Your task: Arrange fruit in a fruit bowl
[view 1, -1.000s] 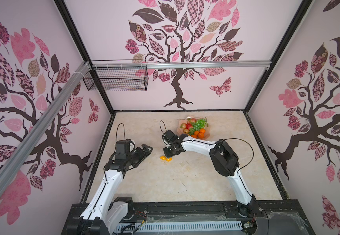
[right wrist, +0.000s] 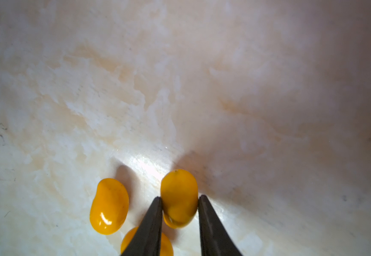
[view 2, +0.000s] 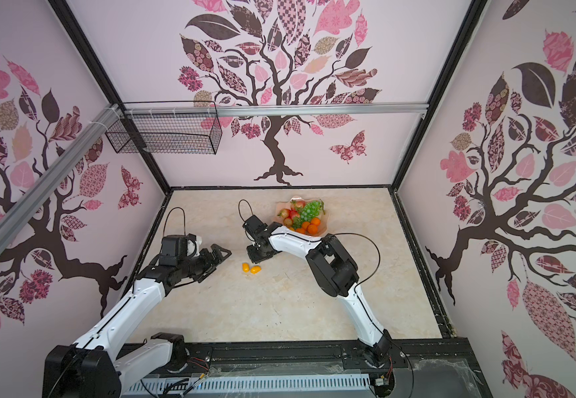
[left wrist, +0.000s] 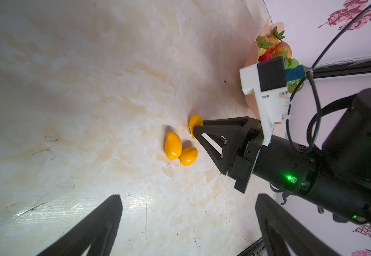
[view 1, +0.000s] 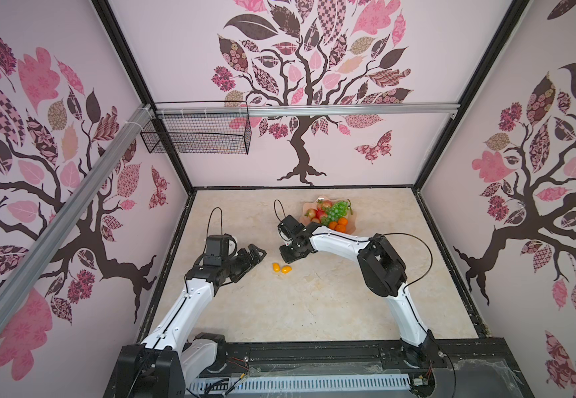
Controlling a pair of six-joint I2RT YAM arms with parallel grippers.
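In the right wrist view, a yellow oval fruit [right wrist: 179, 194] is pinched between the fingertips of my right gripper. Its shadow falls on the table beside it; how high it hangs I cannot tell. A second yellow fruit [left wrist: 173, 146] and a third yellow fruit [left wrist: 188, 156] lie side by side on the table, close to that gripper. My left gripper has its fingers wide apart with bare table between them. The fruit bowl [view 1: 354, 223], pale pink and filled with red fruit, green grapes and oranges, stands at the back behind the right arm.
A black wire basket [view 1: 198, 132] hangs at the back left, well above the table. The right arm [view 1: 344, 244] reaches across in front of the bowl. The front and right of the table [view 1: 327, 305] are clear.
The right gripper has shifted slightly right and away from the two fruits on the table. The left arm has moved a little to the right. The bowl is unmoved.
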